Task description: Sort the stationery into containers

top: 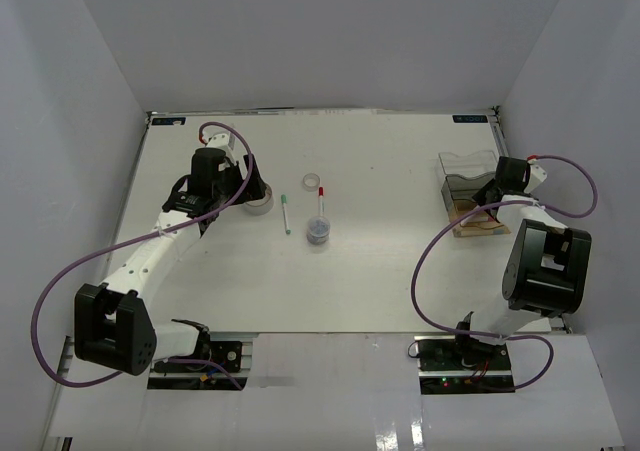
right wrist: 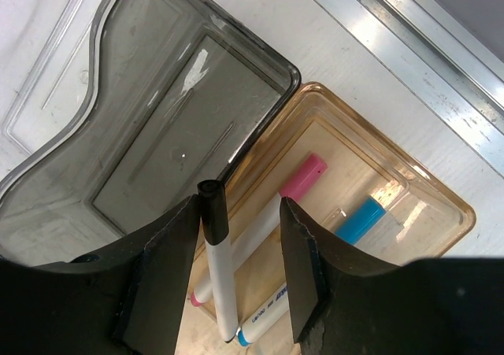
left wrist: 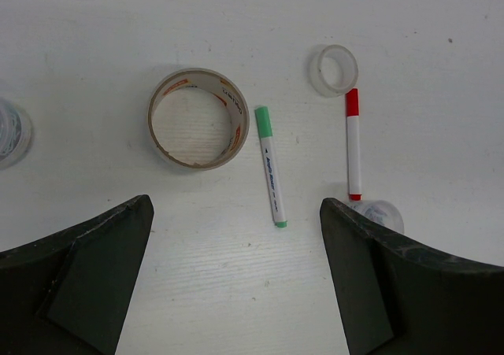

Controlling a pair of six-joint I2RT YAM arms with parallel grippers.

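Note:
My right gripper is part open over the amber tray [right wrist: 417, 229], a black-capped marker [right wrist: 224, 292] between its fingers, at the left one; whether it grips is unclear. Pink [right wrist: 303, 178] and blue [right wrist: 362, 221] markers lie in that tray, beside a grey tray [right wrist: 157, 174]. My open left gripper hangs over the table, above a tape roll [left wrist: 197, 158], green marker [left wrist: 272, 174], red marker [left wrist: 353, 146], clear ring [left wrist: 346, 60] and clear round item [left wrist: 382, 213].
A clear tray [top: 465, 161] sits behind the grey one at the right. The front of the table is largely clear. Grey walls surround the table.

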